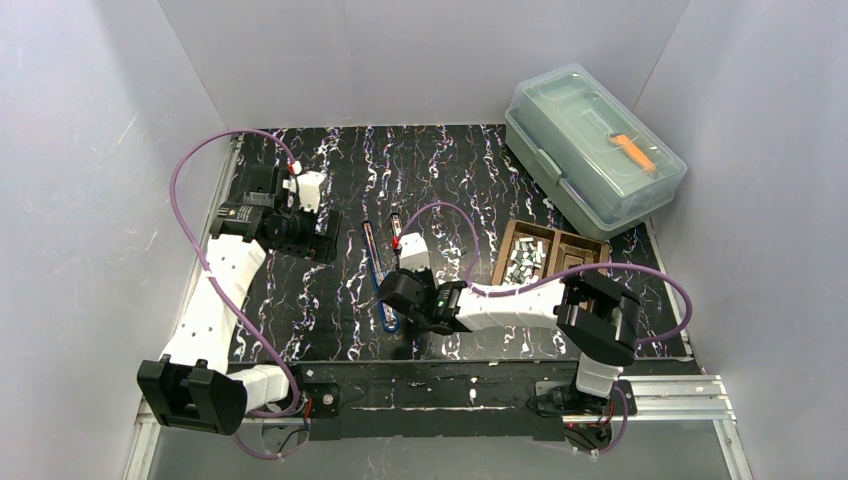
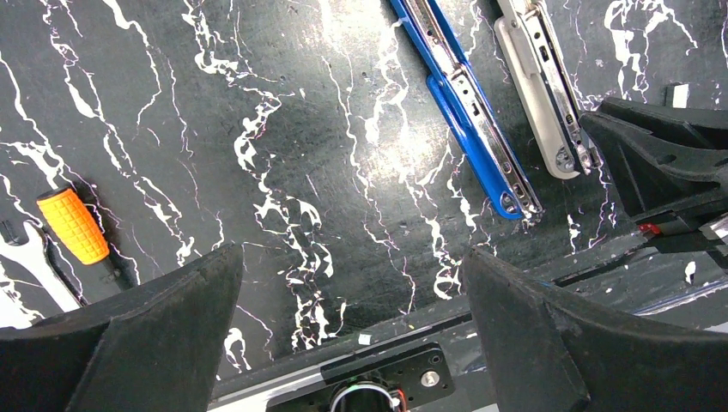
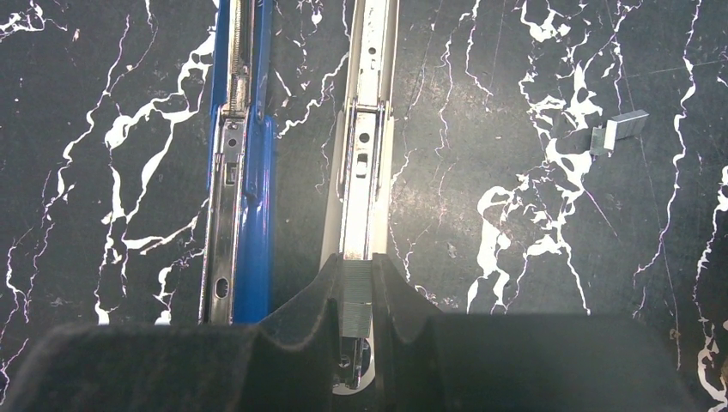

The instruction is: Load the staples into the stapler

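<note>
An opened beige stapler (image 3: 386,51) lies with its metal channel facing up. My right gripper is down at its near end, shut on a ridged silver strip of staples (image 3: 357,296). The strip lines up with the channel; whether it rests fully in it, I cannot tell. Left of it lies a blue stapler (image 3: 254,197), also opened, its channel bare along the part in view. From the left wrist view, the beige stapler's end (image 2: 562,159) meets the right fingers (image 2: 661,159). My left gripper hovers open over bare table, left of both staplers, holding nothing.
A small piece of staples (image 3: 627,126) lies loose to the right. A wooden tray (image 1: 509,229) with many staple pieces stands just behind the right forearm, a lidded clear box (image 1: 575,110) behind it. An orange-handled tool (image 2: 73,225) and a wrench (image 2: 39,266) lie leftward.
</note>
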